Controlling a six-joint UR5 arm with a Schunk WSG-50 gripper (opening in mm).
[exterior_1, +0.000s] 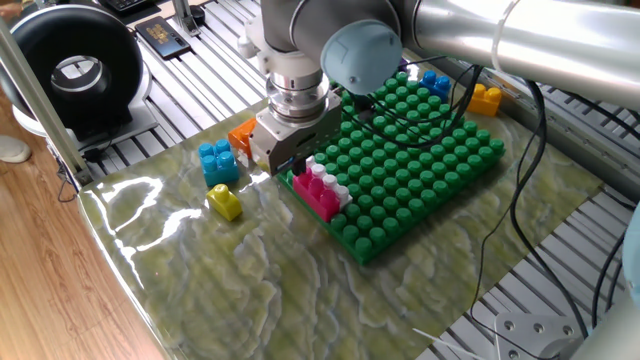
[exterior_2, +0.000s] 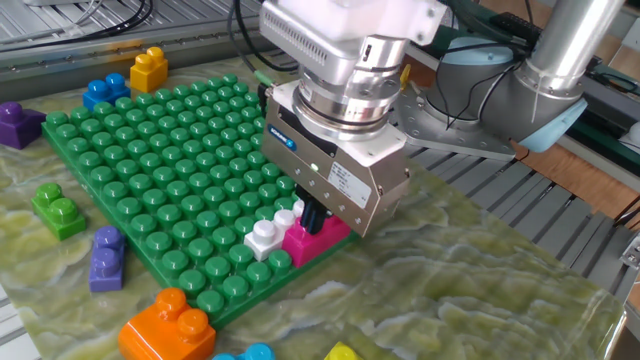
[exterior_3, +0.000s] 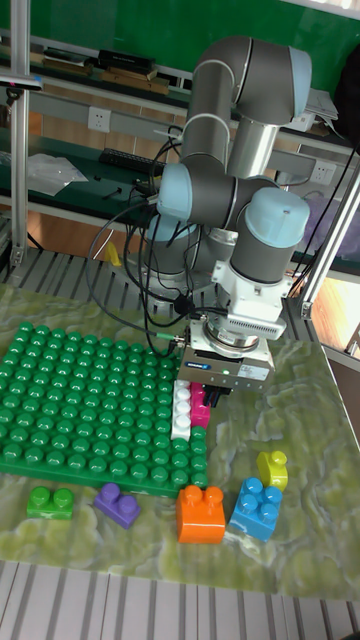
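Observation:
On the edge of the green baseplate (exterior_1: 420, 190) sits a pink brick (exterior_1: 322, 200), alongside a row of white studs (exterior_1: 342, 192). My gripper (exterior_2: 312, 215) points down at one end of the pink brick, its dark fingers touching or almost touching it. Whether the fingers are apart or closed on part of the brick cannot be made out. In exterior view 3 the pink brick (exterior_3: 199, 407) and white brick (exterior_3: 181, 414) lie side by side at the plate's right edge, the gripper body partly above them.
Loose bricks lie off the plate: orange (exterior_3: 200, 517), light blue (exterior_3: 256, 510), yellow (exterior_3: 273, 469), purple (exterior_3: 117, 506) and green (exterior_3: 50, 502). Blue (exterior_2: 106, 92) and yellow-orange (exterior_2: 149, 70) bricks stand by another edge. Cables (exterior_1: 530, 180) hang near the arm.

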